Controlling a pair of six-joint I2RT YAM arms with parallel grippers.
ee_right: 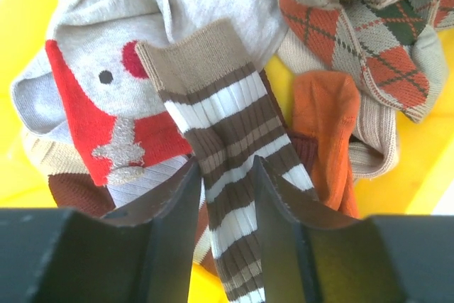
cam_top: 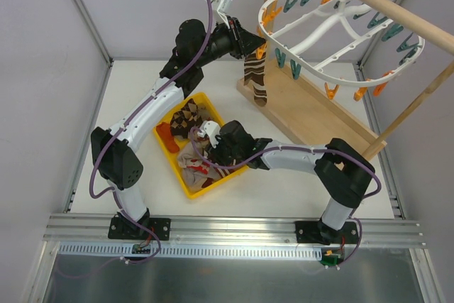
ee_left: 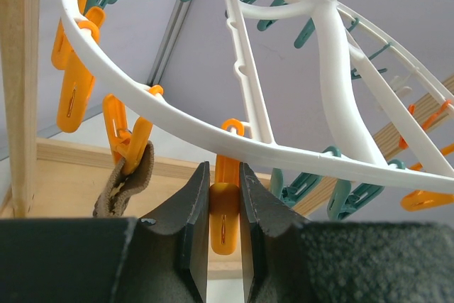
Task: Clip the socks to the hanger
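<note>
The round white hanger [cam_top: 333, 76] carries orange and teal clips along its rim. My left gripper is shut on an orange clip [ee_left: 225, 235] that hangs from the rim. Just left of it in the left wrist view, another orange clip [ee_left: 131, 136] pinches a brown sock [ee_left: 124, 186]; from above, a striped sock [cam_top: 255, 79] hangs there. Over the yellow bin, my right gripper stands open, its fingertips either side of a brown-and-white striped sock [ee_right: 230, 108], which lies on the pile.
The yellow bin [cam_top: 190, 194] also holds a grey-and-red sock [ee_right: 113, 90], an orange sock [ee_right: 330, 129] and a plaid sock [ee_right: 362, 40]. A wooden frame [cam_top: 312, 108] stands under the hanger. Bare table lies left of the bin.
</note>
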